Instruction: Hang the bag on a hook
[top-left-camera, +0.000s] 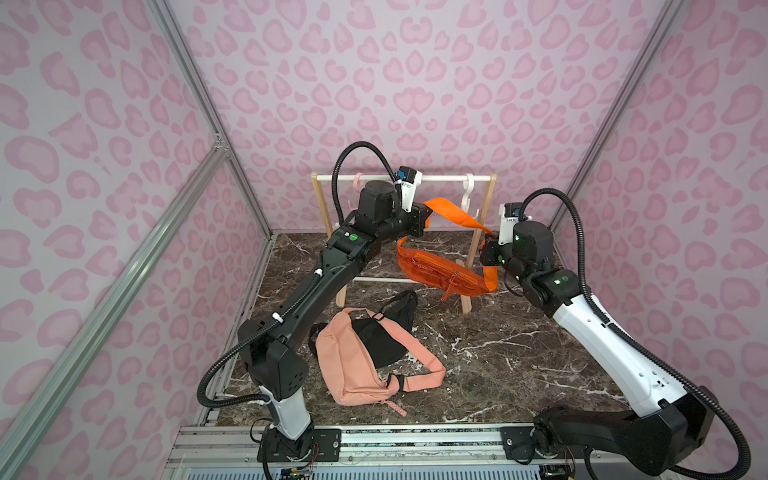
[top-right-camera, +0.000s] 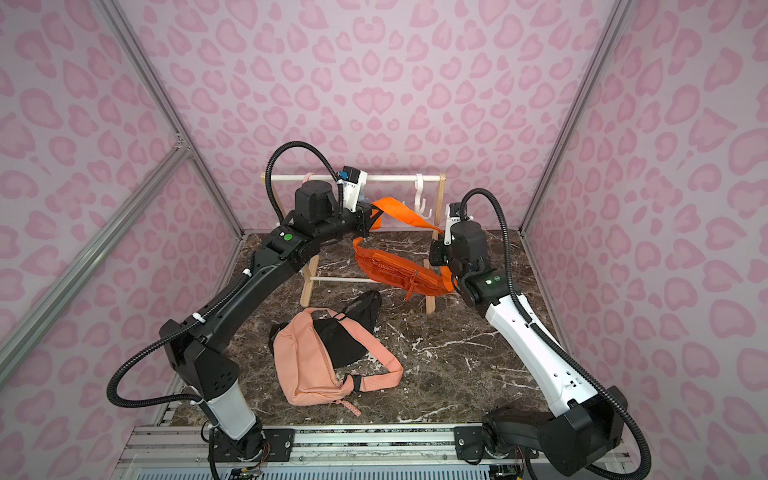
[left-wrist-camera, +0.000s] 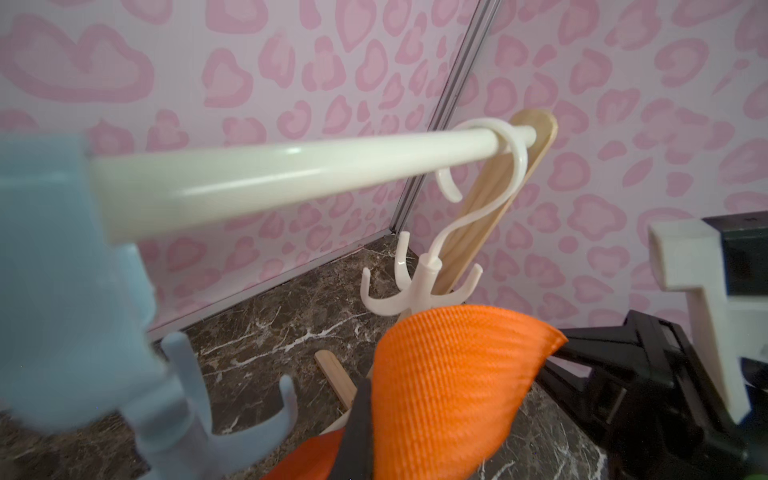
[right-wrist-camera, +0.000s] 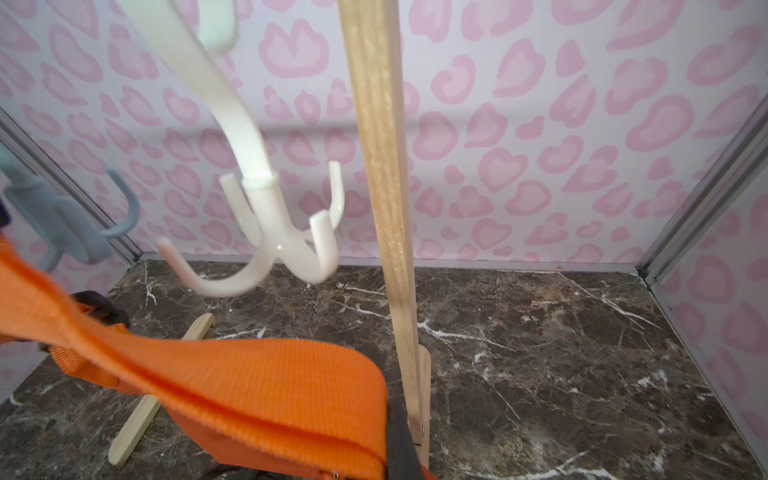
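Note:
The orange bag (top-left-camera: 444, 272) hangs in the air in front of the rack, slung from its strap (top-left-camera: 454, 211). Both my grippers are shut on that strap: the left gripper (top-left-camera: 425, 216) at its left end, the right gripper (top-left-camera: 488, 249) at its right end and slightly lower. Between them the strap spans as a loose, twisted band. In the left wrist view, the white multi-prong hook (left-wrist-camera: 420, 284) stands beyond the strap, under the rail. The right wrist view has the same white hook (right-wrist-camera: 272, 232) above and behind the strap, apart from it.
A white rail (top-left-camera: 448, 178) on wooden posts carries the hooks. A blue hook (left-wrist-camera: 200, 416) is close to the left gripper, and a pink one (top-left-camera: 357, 182) hangs farther left. Pink and black bags (top-left-camera: 352, 360) lie on the marble floor; its right side is clear.

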